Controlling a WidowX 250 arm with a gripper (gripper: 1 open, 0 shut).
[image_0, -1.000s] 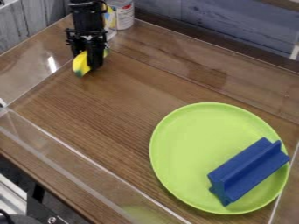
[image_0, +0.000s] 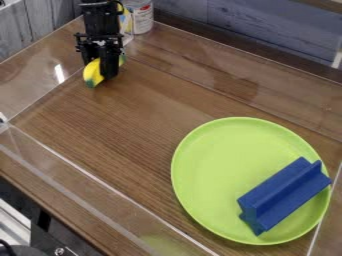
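My black gripper (image_0: 103, 56) is at the upper left of the camera view, shut on a small yellow object (image_0: 94, 73) with some green on it, which is partly hidden by the fingers and sits low at the table surface. A light green plate (image_0: 221, 165) lies at the lower right, with a blue angular block (image_0: 282, 197) on its right part.
A white can (image_0: 140, 18) and another yellowish item stand behind the gripper at the back. The wooden table (image_0: 154, 105) is clear between gripper and plate. Walls border the back and left.
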